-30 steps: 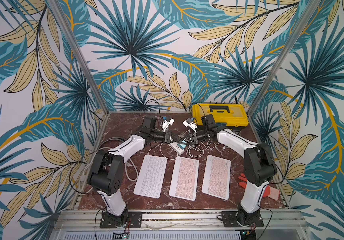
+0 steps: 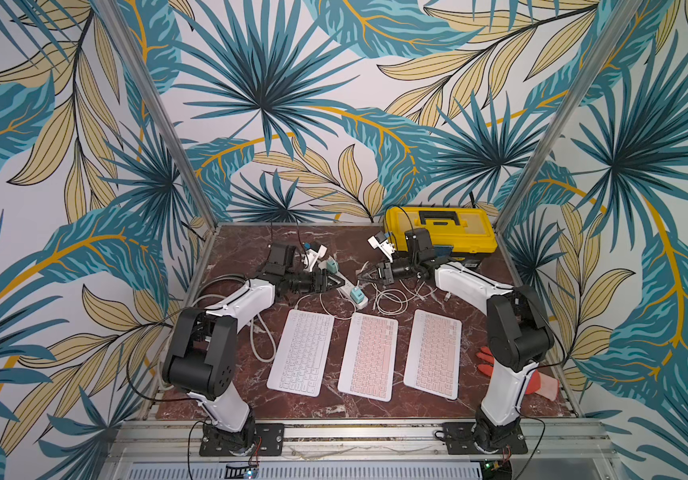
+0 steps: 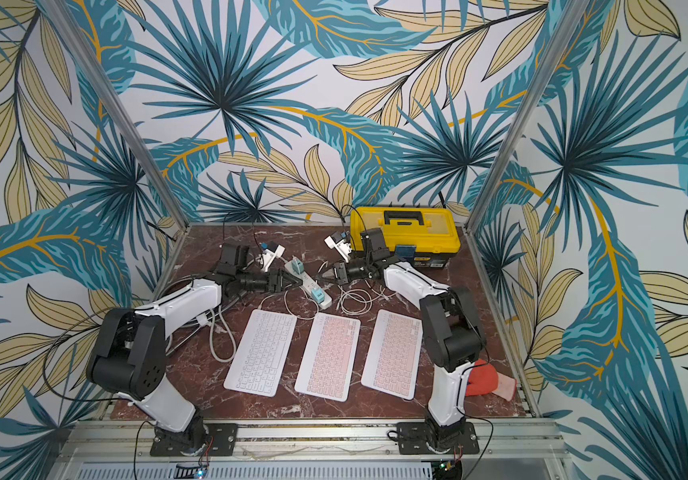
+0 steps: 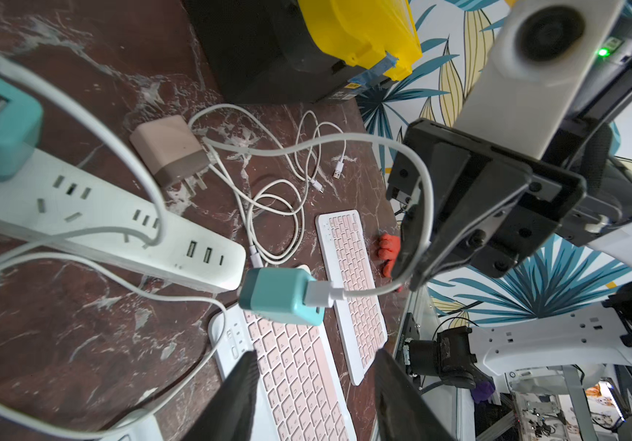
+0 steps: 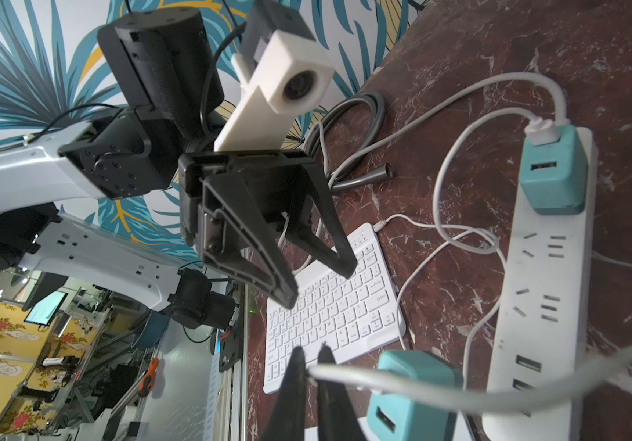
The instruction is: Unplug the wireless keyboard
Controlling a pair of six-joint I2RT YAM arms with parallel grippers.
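Note:
My right gripper is shut on a white cable, which runs in the left wrist view to a plug in a teal charger block (image 4: 271, 294) hanging near the end of the white power strip (image 4: 110, 205). My left gripper stands open, facing that block from the left, nothing between its fingers. A second teal block (image 5: 554, 172) sits on the strip with a cable plugged in. The white keyboard (image 5: 330, 308) has a cable at its top edge; two pink-keyed keyboards (image 2: 366, 356) (image 2: 431, 352) lie to its right.
A yellow toolbox (image 2: 439, 228) stands at the back right. A beige charger (image 4: 165, 150) and loose cables lie beside the strip. A red glove (image 3: 483, 376) lies at the right edge; a grey hose (image 5: 356, 176) lies on the left.
My left arm has drawn back to the left, away from the right gripper, uncovering more of the strip and teal blocks. The right arm has stayed nearly still.

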